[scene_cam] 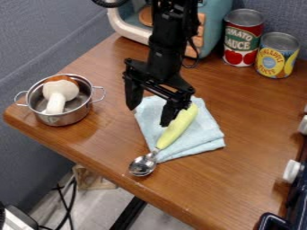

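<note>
My black gripper (153,103) hangs over the upper part of a folded light blue cloth (199,142); whether it holds anything is hard to tell. The pale yellow handle of a metal spoon lies diagonally on the cloth, its upper end near the gripper's fingers. The metal spoon's bowl (143,164) lies at the cloth's lower left. A steel pot (72,112) with a white, brown-topped object (57,101) inside stands on the left.
A red can (241,40), a yellow can (277,57) and a teal appliance (213,13) stand at the back. A dark appliance (288,198) lines the right edge. The table (240,108) is clear right of the cloth.
</note>
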